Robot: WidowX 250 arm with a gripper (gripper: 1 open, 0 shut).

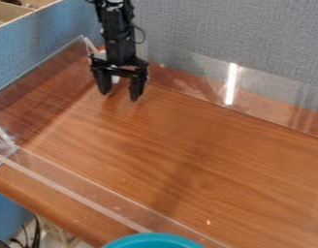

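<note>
My black gripper (119, 82) stands open over the back left of the wooden tray floor, near the corner by the clear walls. A small white object (113, 78) shows behind its fingers, mostly hidden by the gripper; I cannot tell what it is.
Clear plastic walls edge the wooden surface, with grey textured panelling behind and blue padding at the left. A turquoise bowl (151, 241) sits at the bottom front, partly out of view. The middle and right of the floor are empty.
</note>
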